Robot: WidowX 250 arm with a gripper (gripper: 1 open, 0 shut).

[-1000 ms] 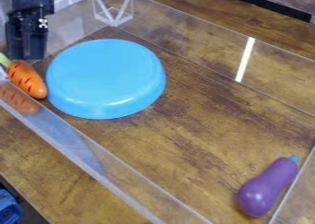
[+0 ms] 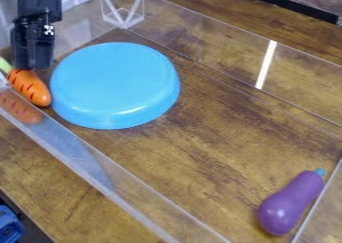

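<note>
My black gripper (image 2: 32, 49) is at the top left, just above an orange carrot (image 2: 30, 86) with a green top, left of a blue round dish (image 2: 114, 82). The gripper is dark and partly cut off by the frame, so whether it is open or shut is unclear. A purple eggplant (image 2: 287, 204) lies at the lower right.
Clear plastic walls (image 2: 120, 177) border the wooden surface (image 2: 214, 137), whose middle and right are mostly free. A blue object (image 2: 8, 227) shows at the bottom left corner, outside the wall.
My gripper has shifted very slightly at the top left; the carrot, dish and eggplant look unchanged.
</note>
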